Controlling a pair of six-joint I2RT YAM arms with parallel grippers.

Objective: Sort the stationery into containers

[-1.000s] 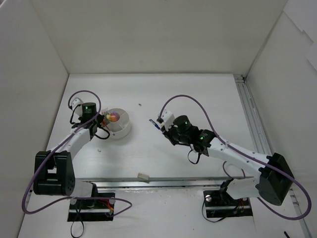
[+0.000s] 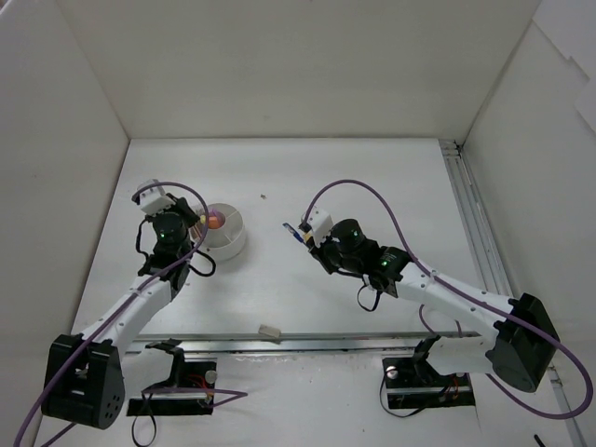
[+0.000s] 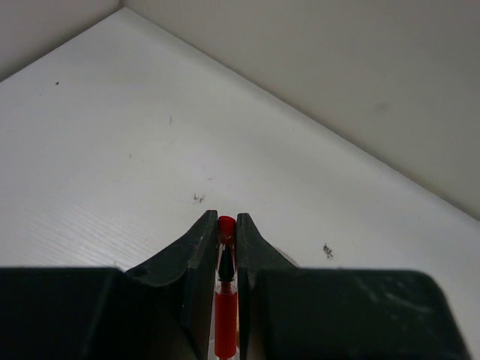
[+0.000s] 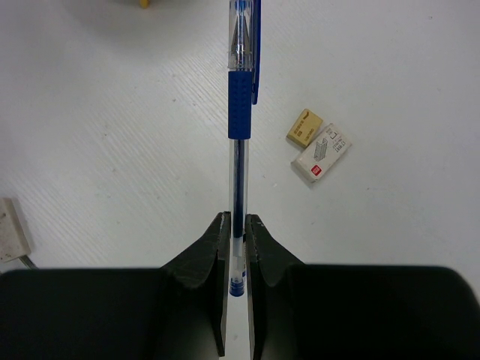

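Note:
A white divided container (image 2: 233, 237) with colourful items inside stands left of centre. My left gripper (image 2: 191, 214) is over its left side, shut on a red pen (image 3: 225, 315) held between the fingers in the left wrist view. My right gripper (image 2: 312, 237) is near the table's middle, shut on a blue gel pen (image 4: 239, 105), which points up and left in the top view. In the right wrist view, a small yellow block (image 4: 304, 127) and a white boxed item (image 4: 321, 153) lie together beneath it.
The white table (image 2: 391, 177) is largely clear at the back and right. A pale block (image 2: 269, 331) lies at the front edge. Walls bound the back and sides.
The left arm has shifted and its wrist has turned, its gripper now slightly right and higher over the container. The right arm is nearly unchanged.

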